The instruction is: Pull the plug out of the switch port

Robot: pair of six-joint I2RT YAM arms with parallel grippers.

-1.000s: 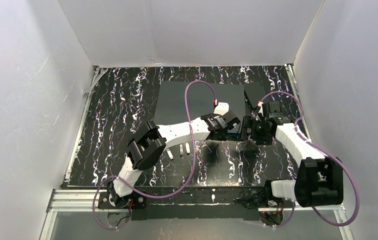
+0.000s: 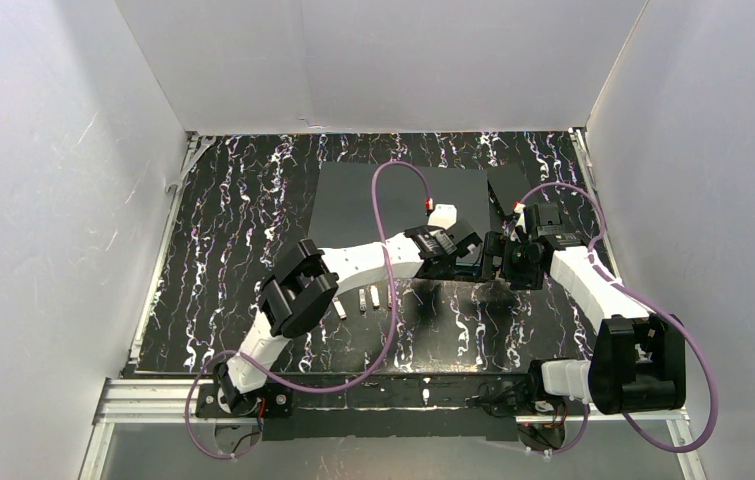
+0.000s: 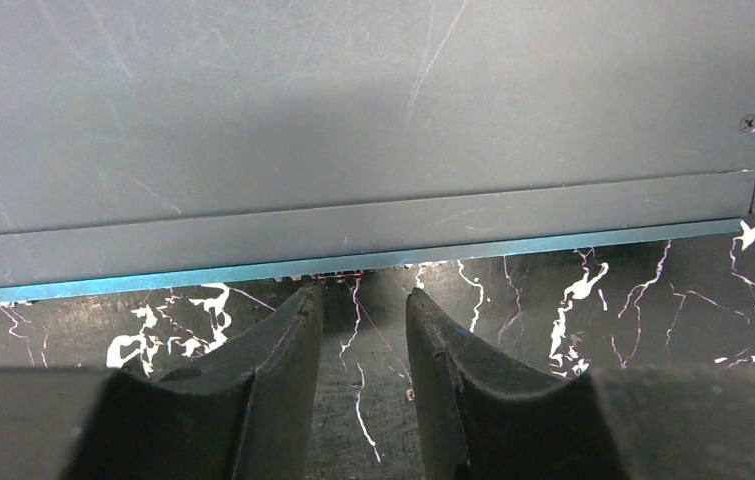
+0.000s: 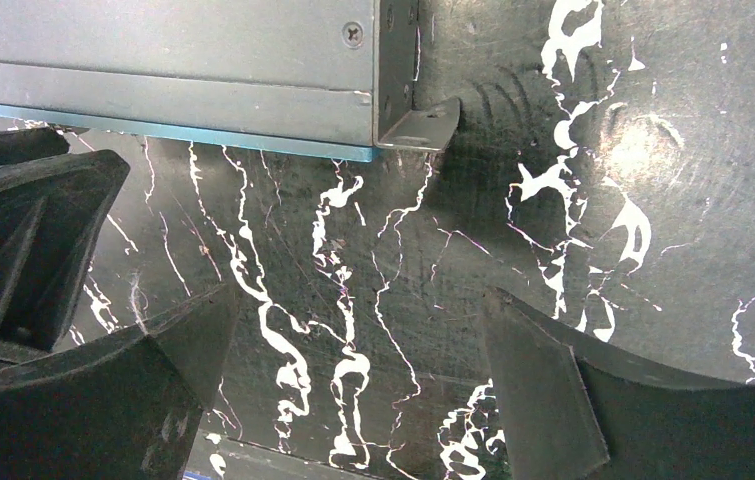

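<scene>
The switch [image 3: 373, 120] is a wide grey box with a blue strip along its front edge. My left gripper is in front of that edge, its fingers part open. Between its fingers I see only dark marbled table, with a few small reddish marks [image 3: 341, 274] just under the strip. No plug can be made out in either wrist view; the port face is hidden beneath the edge. Off the switch's right front corner, my right gripper stands wide open and empty. Part of the left gripper shows at the left of the right wrist view.
Several small pale pieces, one of them a white piece [image 2: 340, 308], lie on the table left of centre. Purple cables [image 2: 390, 300] loop over both arms. A metal bracket [image 4: 428, 128] juts from the switch's corner. Bare table lies to its right.
The right arm and the switch look unmoved.
</scene>
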